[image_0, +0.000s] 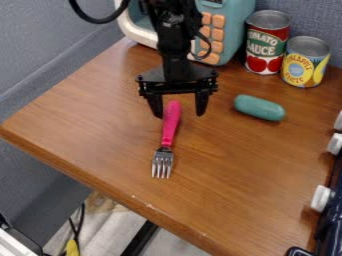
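A black gripper (178, 106) hangs over the wooden table (94, 130), its fingers apart on either side of the pink handle of a fork (168, 133). The handle's upper end lies between or just below the fingertips. The fork's metal tines point toward the front of the table. A teal cylindrical object (259, 107) lies to the right of the gripper.
A teal toy microwave (227, 20), a tomato can (266, 45) and a yellow can (305, 65) stand at the back. A dark appliance with white knobs (325, 220) is at the right edge. The table's left part is clear.
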